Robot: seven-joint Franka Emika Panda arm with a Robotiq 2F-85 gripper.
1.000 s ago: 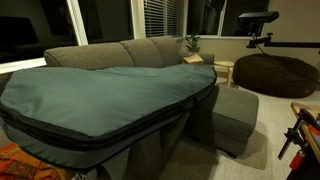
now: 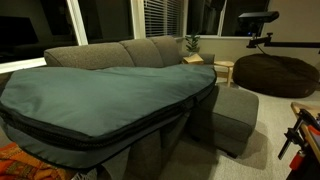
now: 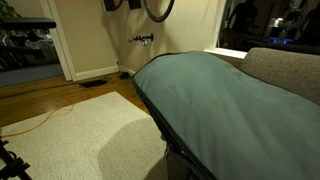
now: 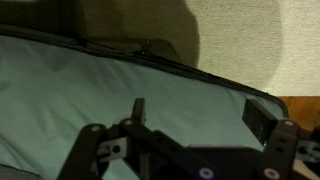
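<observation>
A large grey-green padded bag [image 2: 100, 100] with a dark zipped edge lies over the grey couch in exterior view 1. The same bag [image 3: 230, 105] fills the right half of exterior view 2. In the wrist view, my gripper stands open, its two dark fingers [image 4: 138, 110] wide apart over the bag [image 4: 95, 100]. Nothing shows between them. How high the fingertips are above the fabric, or whether they touch it, I cannot tell. Neither exterior view clearly shows the gripper.
Behind the bag is the couch [image 2: 145, 50]; a dark beanbag [image 2: 275, 75] sits at the far right. A pale rug [image 3: 95, 135] and wood floor [image 3: 35, 110] lie clear to the left of the bag. An orange patterned cloth [image 2: 25, 163] is at the lower left.
</observation>
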